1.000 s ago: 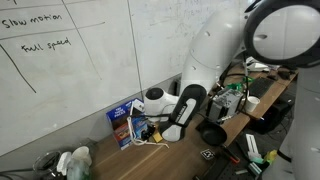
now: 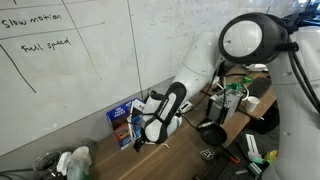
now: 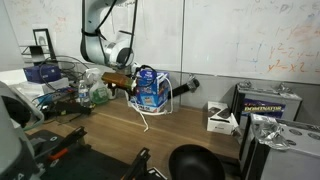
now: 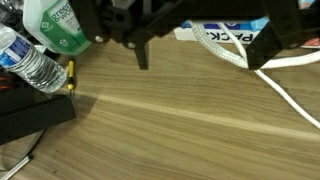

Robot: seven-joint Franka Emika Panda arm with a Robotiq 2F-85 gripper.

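In the wrist view my gripper stands open over the wooden table (image 4: pixel 180 130), with part of a white cord showing between its dark fingers. A white cord (image 4: pixel 285 95) loops past the right finger and across the table. Behind it, partly hidden, is the edge of a printed box. In exterior view 2 my gripper (image 3: pixel 115 88) is near the left side of the blue box (image 3: pixel 150 90), and the white cord (image 3: pixel 145 122) trails onto the table. The blue box (image 2: pixel 122 122) stands against the whiteboard wall in exterior view 1.
To the left in the wrist view are a green-labelled bottle (image 4: pixel 62 25), a clear water bottle (image 4: pixel 28 62), a yellow-handled tool (image 4: pixel 71 75) and a black box (image 4: pixel 35 115). A black pan (image 3: pixel 196 160) and a white box (image 3: pixel 222 118) lie to the right in exterior view 2.
In exterior view 1 the arm has swung left and lower, with its wrist closer to the blue box's front. Objects around it look unmoved.
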